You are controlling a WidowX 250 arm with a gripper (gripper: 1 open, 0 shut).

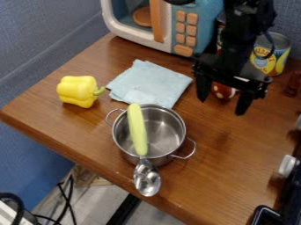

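Observation:
My black gripper (221,98) hangs over the right part of the wooden table, right of the cloth, its fingers spread apart. A red round object (223,90) shows behind and between the fingers; I cannot tell exactly what it is. A steel pot (170,139) with a large spoon (147,181) with a yellow-green handle resting in it stands at the middle front. A yellow pepper (79,91) lies to the left, beside a pale blue cloth (150,84).
A toy microwave (184,26) and cans (270,54) line the back. A small brown bottle (294,83) stands at the right, with a dark appliance at the right front edge. The table (223,176) is otherwise clear at the front right.

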